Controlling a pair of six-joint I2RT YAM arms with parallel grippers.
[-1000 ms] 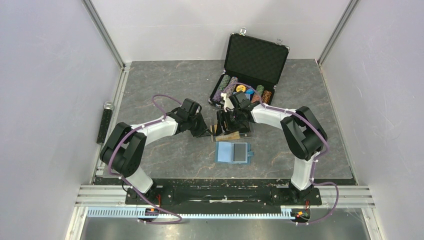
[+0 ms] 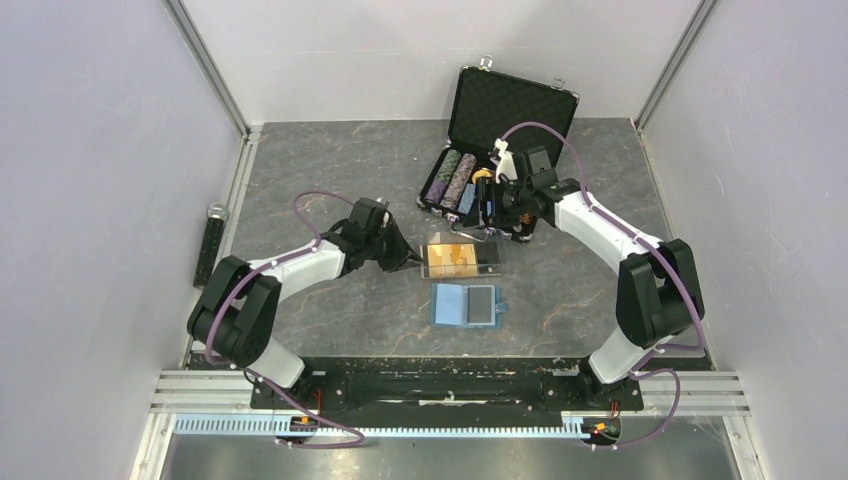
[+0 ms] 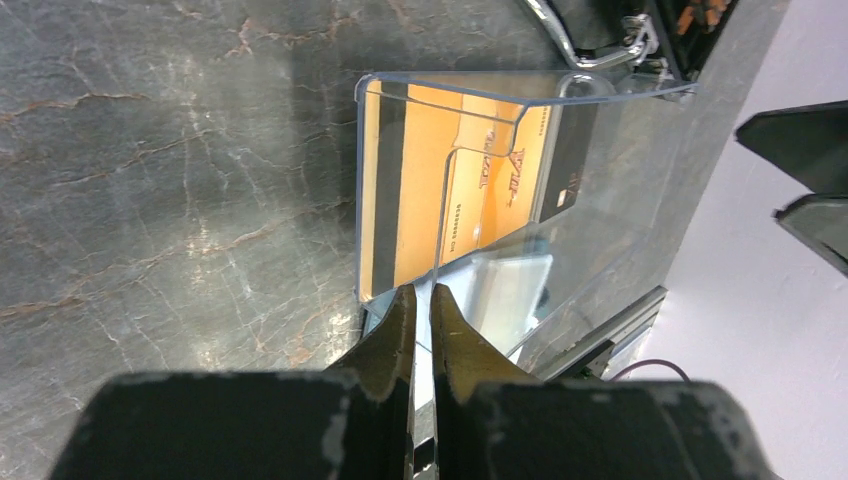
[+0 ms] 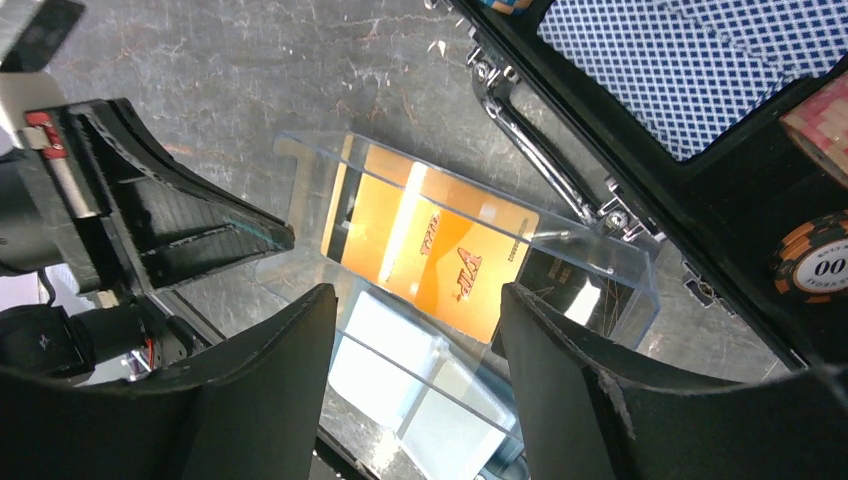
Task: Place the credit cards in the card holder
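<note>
Orange credit cards lie flat inside a clear box, with a black card beside them at its right end. In front of the box, an open light-blue folding case rests on the table. At the box's front left, my left gripper is shut on a clear wall of the box. My right gripper stands open above and behind the box, with nothing between its fingers. The cards appear between those fingers only because they lie below.
An open black case with poker chips stands behind the box, its metal handle close to the box's back wall. A black microphone lies at the far left. The table is bare left and right of the box.
My right gripper has moved right and back, from over the clear box to over the front of the chip case. The left gripper has shifted only slightly at the box's left end.
</note>
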